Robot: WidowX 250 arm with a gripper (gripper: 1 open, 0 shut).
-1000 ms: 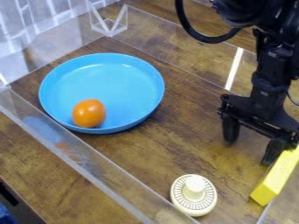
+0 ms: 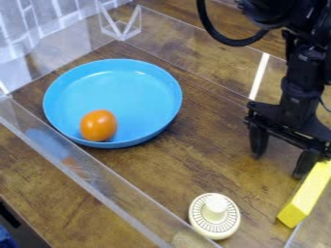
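Observation:
My black gripper (image 2: 281, 145) is low over the wooden table at the right, its two fingers apart and pointing down. Its right finger is beside the upper end of a yellow block (image 2: 303, 201) that lies lengthwise near the right edge; whether they touch is unclear. A blue plate (image 2: 135, 92) rests at the upper left with an orange egg-shaped object (image 2: 99, 125) on its lower left part. A white round object with a knob (image 2: 215, 216) stands at the bottom middle.
Clear panels (image 2: 91, 189) run along the left and lower left edge of the table. A white strip lies behind the arm at upper right. The middle of the table between plate and gripper is clear.

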